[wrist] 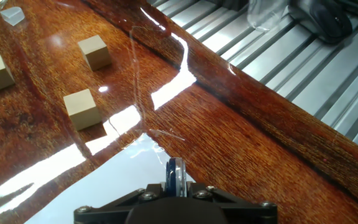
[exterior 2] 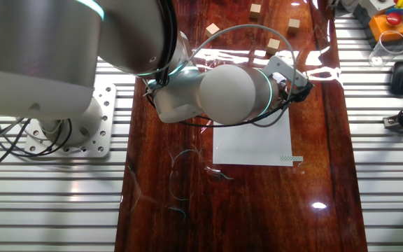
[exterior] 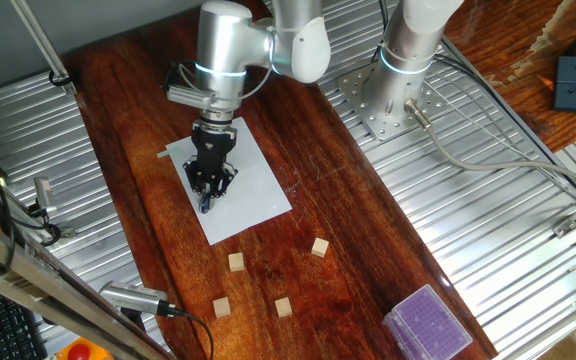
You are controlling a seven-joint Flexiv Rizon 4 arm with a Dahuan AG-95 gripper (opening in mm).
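My gripper (exterior: 210, 184) points down over the left part of a white sheet of paper (exterior: 253, 190) on the dark wooden table. It is shut on a slim pen-like object (wrist: 176, 177), dark with a clear end, which sticks out beyond the fingers in the wrist view. The lower tip of this pen (exterior: 205, 205) shows just below the gripper in exterior view 1; whether it touches the paper I cannot tell. In exterior view 2 the arm hides most of the gripper.
Several wooden cubes, among them one near the paper (exterior: 236, 262) and one to its right (exterior: 320, 247), lie beyond the sheet. A purple-topped box (exterior: 429, 324) stands at the table's edge. A strip of tape (exterior: 175, 148) is at one paper corner.
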